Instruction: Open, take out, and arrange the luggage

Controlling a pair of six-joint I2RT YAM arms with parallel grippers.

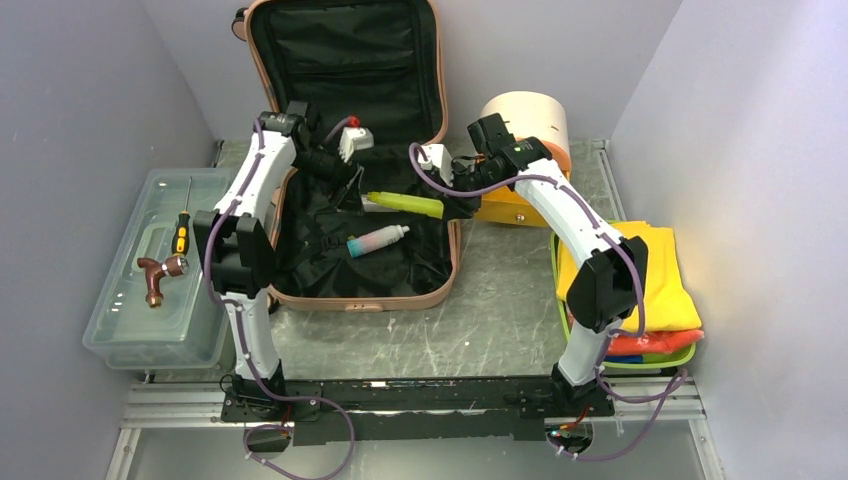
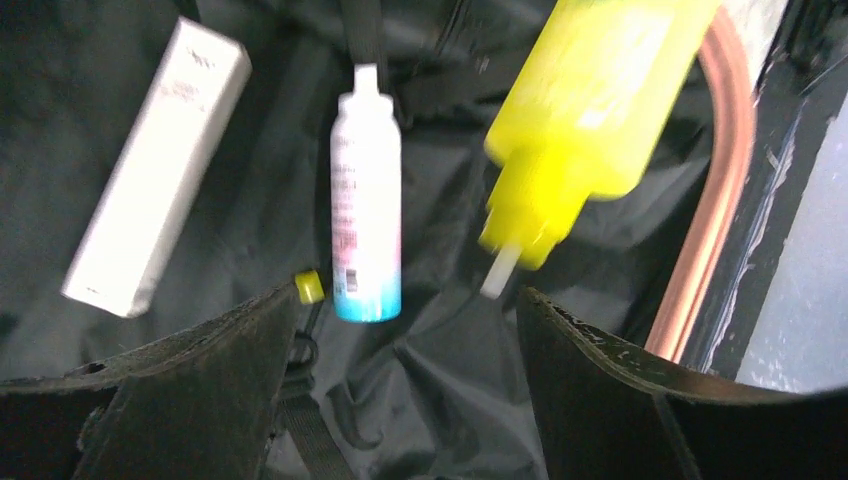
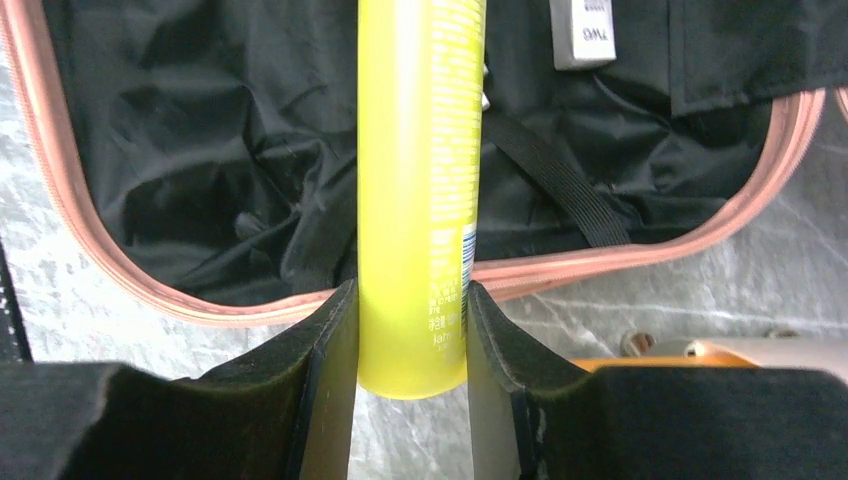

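Observation:
An open black suitcase (image 1: pixel 360 278) with salmon edging lies at the centre. My right gripper (image 1: pixel 452 208) grips the end of a long yellow bottle (image 1: pixel 405 202) (image 3: pixel 418 170) above the suitcase's right side. My left gripper (image 1: pixel 348 195) stands open beside the bottle's other end, nothing between its fingers. On the lining lie a white bottle with pink and blue (image 1: pixel 372 241) (image 2: pixel 365 220) and a white box (image 2: pixel 155 165), partly hidden in the top view.
A yellow drawer box (image 1: pixel 510 215) stands behind my right gripper. A green basket (image 1: pixel 640 365) of folded cloths is at the right, a clear lidded box (image 1: pixel 140 330) with a screwdriver and brown fitting at the left. The front centre table is clear.

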